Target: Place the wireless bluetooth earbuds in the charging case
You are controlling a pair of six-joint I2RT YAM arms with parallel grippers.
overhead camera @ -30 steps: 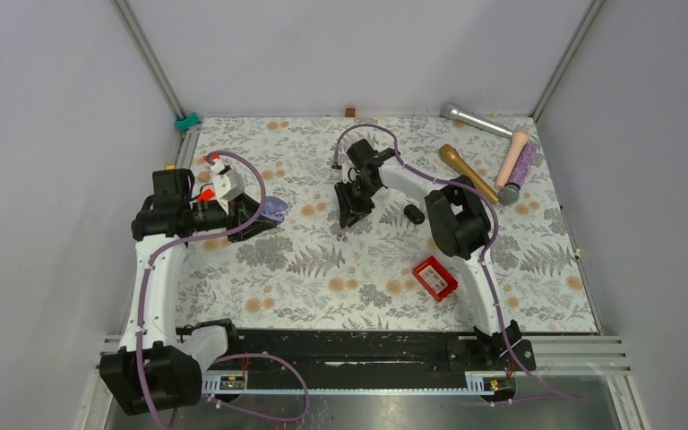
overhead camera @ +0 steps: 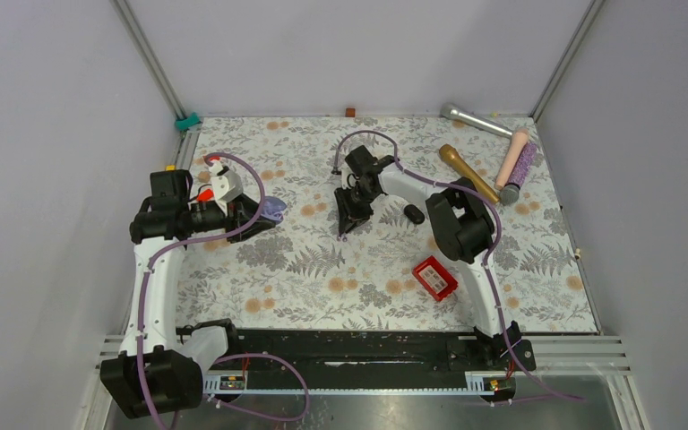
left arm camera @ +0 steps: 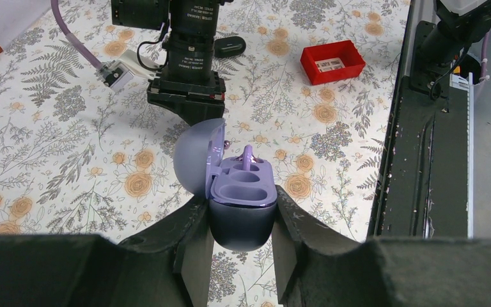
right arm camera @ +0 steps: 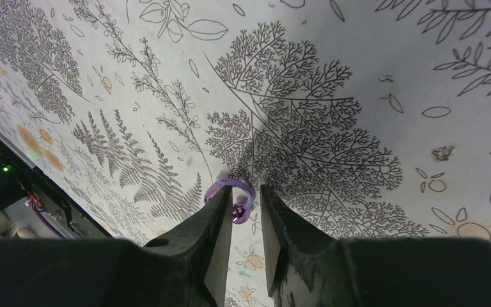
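The lavender charging case (left arm camera: 241,204) is held by my left gripper, shut on its body, above the table on the left; its lid (left arm camera: 193,157) stands open. A small upright lavender piece shows in one slot; the other slots look empty. My right gripper is low over the mid table, fingers apart, pointing down at a lavender earbud (right arm camera: 246,188) on the cloth. The earbud shows between and just beyond the fingertips; whether they touch it I cannot tell.
A red tray (overhead camera: 434,278) lies front right, a black oval object (overhead camera: 414,214) beside the right arm, microphones (overhead camera: 470,120) at the back right. The front middle of the table is clear.
My right gripper has shifted slightly toward the front of the table, down toward the earbud. My left gripper with the case has barely moved.
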